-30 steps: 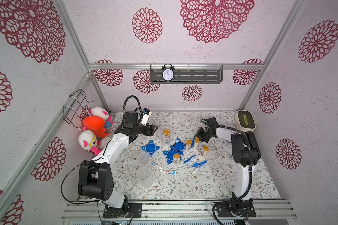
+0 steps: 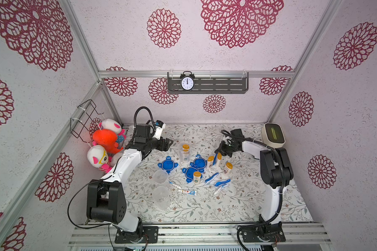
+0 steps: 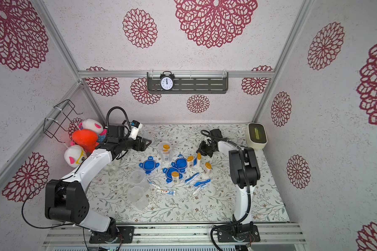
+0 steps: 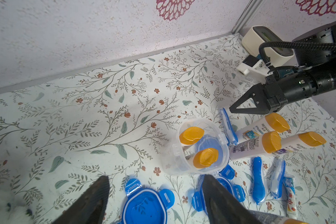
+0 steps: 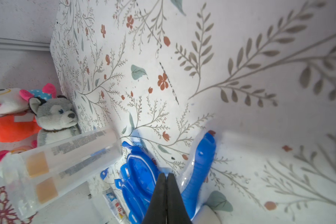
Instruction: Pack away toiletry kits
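Note:
A blue toothbrush case (image 5: 200,164) stands out to the right of my right gripper's tips (image 5: 166,175) in the right wrist view. Those fingers are shut together with nothing between them, and the case lies outside them. From the left wrist view, that case (image 4: 227,126) leans by orange-capped bottles (image 4: 255,143), just below the closed tips of my right gripper. My left gripper is open and empty, high over the table. In front of it stands a clear cup (image 4: 171,158) holding two orange-capped bottles.
Blue lids (image 2: 168,164) lie mid-table, with two empty clear cups (image 2: 161,198) at front left. More toothbrush cases (image 2: 222,182) and a toothpaste tube (image 2: 187,192) lie toward the front. The back of the table is clear; a cream bin (image 2: 273,135) stands back right.
The fingers of my right gripper came together next to the blue toothbrush case by the bottles, without catching it. The left arm has barely moved.

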